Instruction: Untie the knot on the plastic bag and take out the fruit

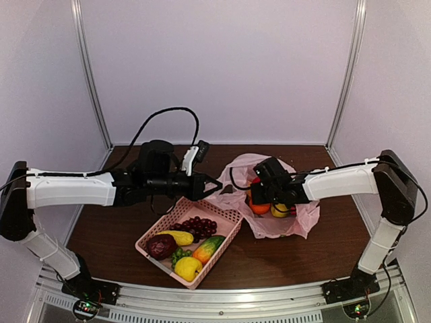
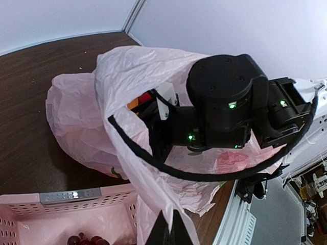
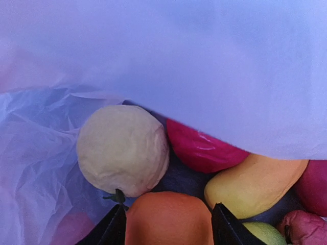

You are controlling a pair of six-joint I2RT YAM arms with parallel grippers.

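Observation:
The thin pink plastic bag (image 1: 283,227) lies open on the right of the table, its left edge drawn up toward my left gripper (image 1: 219,185). In the left wrist view, that gripper is shut on a gathered fold of the bag (image 2: 158,191). Inside the bag, my right gripper has its fingers on both sides of an orange fruit (image 3: 169,217), shut on it. Around it in the right wrist view are a pale round fruit (image 3: 122,150), a magenta fruit (image 3: 202,145) and a yellow-orange fruit (image 3: 255,184). Bag film covers the upper part of that view.
A pink basket (image 1: 232,232) stands front-left of the bag, holding grapes (image 1: 195,229), a yellow fruit (image 1: 188,268), a mango-like fruit (image 1: 209,249) and others. Its near right part has little bare floor. Dark table (image 1: 289,259) is clear in front of the bag.

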